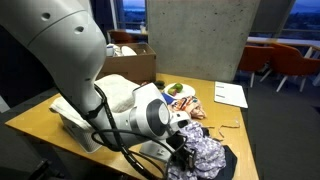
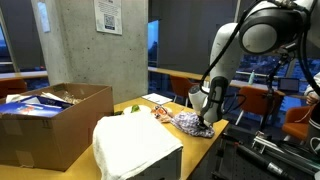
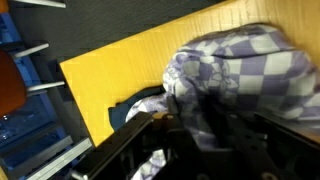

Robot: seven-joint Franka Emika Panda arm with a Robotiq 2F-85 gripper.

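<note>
A crumpled checkered cloth (image 1: 207, 153), pale and purple-grey, lies near the table's right front corner. It fills much of the wrist view, where its checks (image 3: 240, 62) show in folds. Under and beside it a dark piece of cloth or mat (image 1: 230, 164) sticks out to the right. My gripper is down at the checkered cloth, its dark fingers against the folds. The fingers stand part open, and fabric lies between them. In exterior view 2 the cloth (image 2: 187, 122) spreads in front of the gripper.
A white-draped box (image 2: 135, 145) stands on the table left of the arm. Farther back are a large cardboard box (image 2: 60, 130), an orange-patterned cloth (image 1: 188, 106), a plate with green items (image 1: 180, 90) and white paper (image 1: 230, 95). Bare wood (image 3: 115, 75) borders the cloth.
</note>
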